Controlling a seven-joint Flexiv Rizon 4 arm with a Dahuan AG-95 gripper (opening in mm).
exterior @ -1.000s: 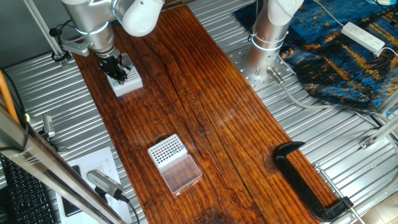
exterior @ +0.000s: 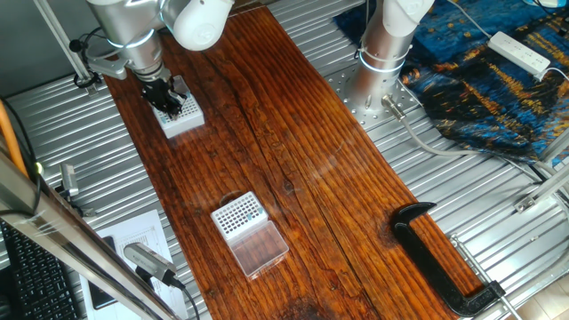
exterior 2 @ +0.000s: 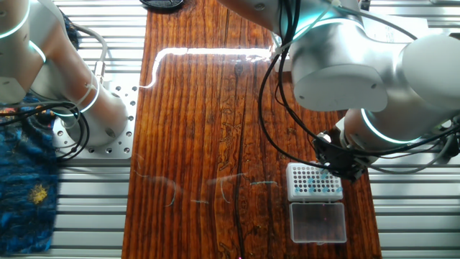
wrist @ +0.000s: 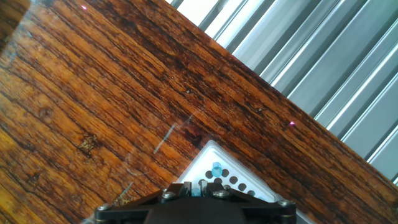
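A white tube rack (exterior: 184, 122) with rows of round holes lies under my gripper (exterior: 169, 100) near the table's edge. Its clear lid (exterior 2: 318, 222) is folded open beside it, and several light-blue tubes (exterior 2: 325, 190) sit in the holes. In the wrist view, the dark fingertips of my gripper are low over a corner of the rack (wrist: 210, 158). Something light blue shows between them, while another blue tube (wrist: 216, 168) stands just ahead. Whether the fingers are closed on the blue thing cannot be made out.
A second white rack (exterior: 238, 214) with an open clear lid (exterior: 260, 248) lies mid-table. A black clamp (exterior: 425, 258) grips the far right edge. My arm's base (exterior: 372, 84) stands beside the table. Bare wood separates the two racks.
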